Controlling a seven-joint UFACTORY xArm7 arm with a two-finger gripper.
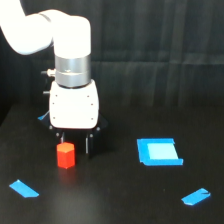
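A small red block (66,155) rests on the dark table at the left of the camera view. My gripper (75,142) points down right by it, its dark fingers standing apart with a gap between them. The block is under and in front of the left finger as seen here, off to one side of the gap. Whether finger and block touch cannot be made out. Nothing shows held between the fingers.
A pale square edged with blue tape (160,152) lies to the right on the table. Blue tape strips mark the front left (24,188) and front right (196,197). Bare table lies between the block and the square. A dark curtain (150,60) hangs behind.
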